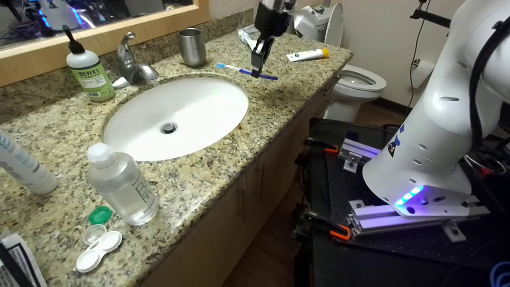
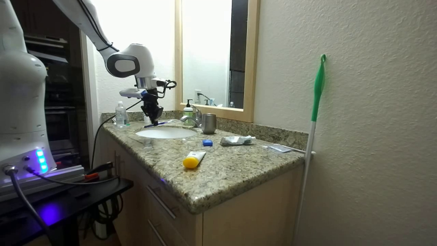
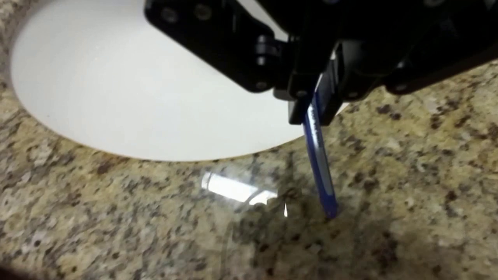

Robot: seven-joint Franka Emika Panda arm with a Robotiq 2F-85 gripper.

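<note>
My gripper (image 1: 256,72) is shut on a blue-and-white toothbrush (image 1: 244,71), gripping it along the handle. In exterior view 1 the brush's light-blue head points left toward the sink, and its dark blue handle end sticks out to the right. The wrist view shows the blue handle (image 3: 320,163) coming out below the fingertips; the bristle end is hidden behind the gripper there. Seen from exterior view 2, the toothbrush (image 2: 155,124) is held above the white sink (image 2: 167,133) area, level or nearly so.
The steel cup (image 1: 192,48) stands behind the sink, beside the faucet (image 1: 136,71), from which water runs. A yellow-capped tube (image 2: 194,159), a blue cap (image 2: 207,142) and a crumpled toothpaste tube (image 2: 236,140) lie on the counter. A soap bottle (image 1: 89,71) stands left of the faucet.
</note>
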